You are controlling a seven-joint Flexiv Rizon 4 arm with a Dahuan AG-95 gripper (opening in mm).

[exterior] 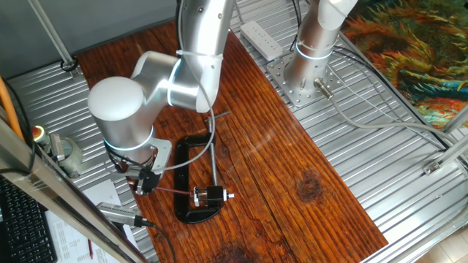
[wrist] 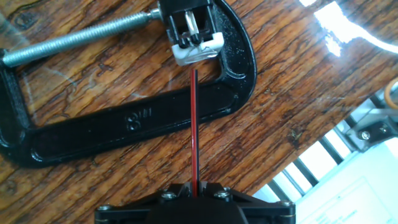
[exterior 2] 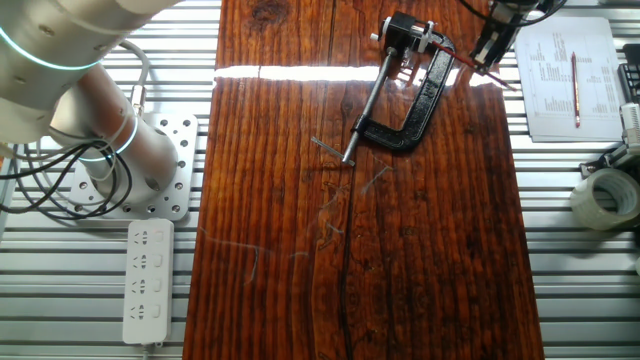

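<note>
A thin red-and-black pencil (wrist: 194, 118) runs straight out from between the fingertips of my gripper, which is shut on it. Its far end points at the white connector (wrist: 199, 51) on a small black block (exterior: 215, 194); the wrist view shows a narrow gap between them. That block sits at the screw end of a black C-clamp (wrist: 118, 121) lying on the wooden board. In exterior view 1 my gripper hangs left of the clamp, near the board's edge. From exterior view 2, a short tail of the pencil sticks out beyond the fingers.
Left of the board are a tape roll (exterior: 67, 157), printed paper (exterior: 69, 234) and a keyboard (exterior: 22, 219). A power strip (exterior 2: 149, 282) and my metal arm base stand on the opposite side. The wooden board (exterior 2: 270, 280) is clear away from the clamp.
</note>
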